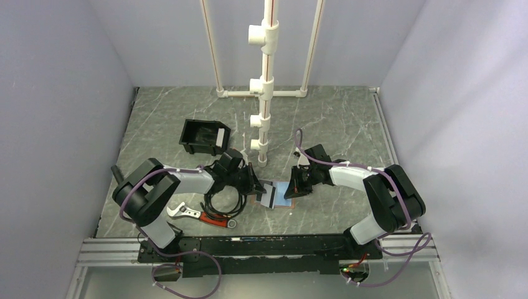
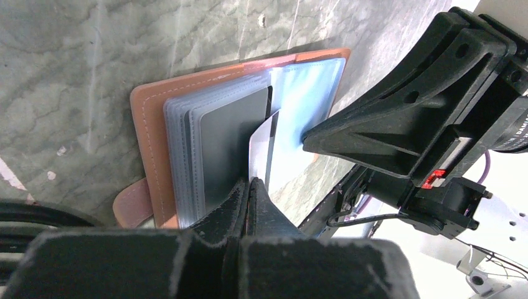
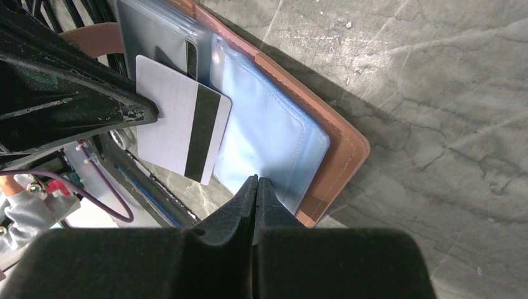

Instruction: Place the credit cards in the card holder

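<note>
The brown card holder lies spread open on the table, its stack of clear sleeves on the left and a pale blue sleeve on the right. A white card with a black stripe stands tilted over the middle, near the edge of the sleeves; in the left wrist view it shows almost edge-on. My left gripper is shut on that card's near edge. Over on the right side, my right gripper is shut, its tips at the blue sleeve's edge; nothing clearly shows between them.
A black bin with a white item inside sits behind the left arm. Coiled black cable and a red-handled wrench lie left of the holder. A white pipe post rises behind it. Table to the right is clear.
</note>
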